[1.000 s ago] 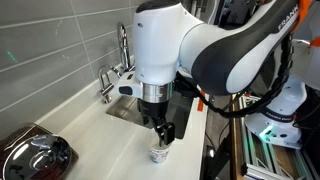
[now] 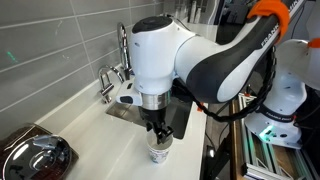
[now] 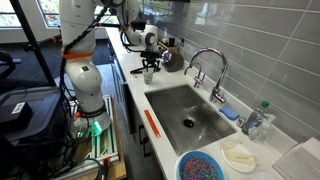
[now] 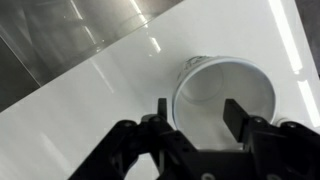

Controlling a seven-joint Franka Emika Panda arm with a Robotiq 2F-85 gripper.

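A white cup [image 4: 225, 90] with an open top stands upright on the white counter; its round rim fills the centre right of the wrist view. My gripper is above it with the two fingers apart. In that view the left fingertip lies just outside the rim's left edge, while the right one overlaps the cup's opening. Exterior view 1 has the gripper [image 2: 160, 131] right at the top of the cup [image 2: 159, 152], pointing down. Whether the fingers touch the rim cannot be told. From the far side, the cup [image 3: 148, 76] looks small beneath the arm.
A steel sink [image 3: 190, 118] with a tall faucet [image 3: 221, 72] lies beside the cup. A round metal vessel [image 2: 36, 158] sits at the left of exterior view 1. Further along the counter are a blue bowl [image 3: 181, 176], a blue sponge [image 3: 229, 112] and a soap bottle [image 3: 258, 115].
My gripper has come down slightly toward the cup, and the wrist has shifted a little. The cup appears to stay in place.
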